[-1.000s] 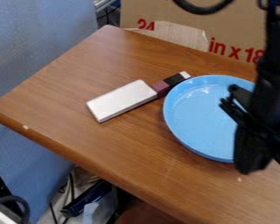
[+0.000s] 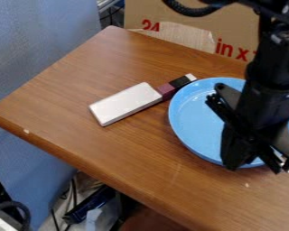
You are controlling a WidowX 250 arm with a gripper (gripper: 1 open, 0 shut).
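A blue plate (image 2: 199, 115) lies on the wooden table (image 2: 75, 81). My black gripper (image 2: 253, 157) hangs low over the plate's right part, pointing down. Whether its fingers are open or shut is hard to make out, and I see nothing clearly between them. Left of the plate lie a white rectangular block (image 2: 125, 103) and a small dark red and black item (image 2: 173, 87).
A cardboard box (image 2: 201, 23) stands behind the table's far edge. The table's left edge drops toward a grey-blue surface (image 2: 26, 54) and clutter with cables at lower left. The table's left half is clear except for the white block and the small dark red and black item.
My gripper has moved from the right and lower down in the picture to over the plate's right part. The plate and the items beside it look unmoved.
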